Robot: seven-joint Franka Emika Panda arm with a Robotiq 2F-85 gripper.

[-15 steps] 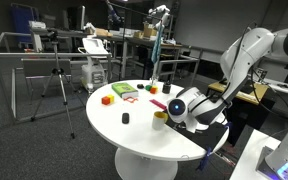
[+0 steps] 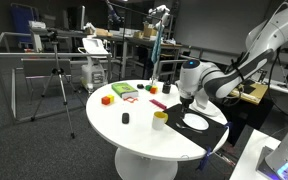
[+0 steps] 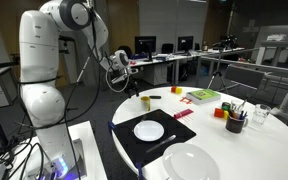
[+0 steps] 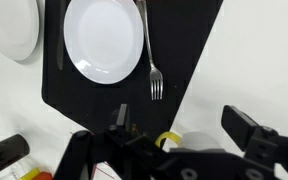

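Note:
In the wrist view my gripper is open, its fingers wide apart with nothing between them. It hovers above the table, near the lower edge of the black mat [image 4: 89, 98]. On the mat lie a white plate [image 4: 104, 40] and a fork [image 4: 154, 62], with a knife [image 4: 61, 38] on the plate's other side. Part of a yellow cup [image 4: 167, 140] shows beside the gripper body, which hides the rest. From the side, the yellow cup [image 2: 159, 120] stands upright near the mat, with the gripper [image 2: 186, 103] raised apart from it.
A larger white plate [image 3: 189, 162] lies beyond the mat. A dark pen holder [image 3: 235, 122], a green box [image 3: 204, 95] and small coloured blocks stand farther along the table. A dark cup [image 2: 126, 118] sits at the left; white tabletop [image 2: 104, 112] between it and the yellow cup is free.
The arm has risen and moved right in exterior view 1, away from the yellow cup and over the mat's plate area. The cup and the other table objects look unmoved.

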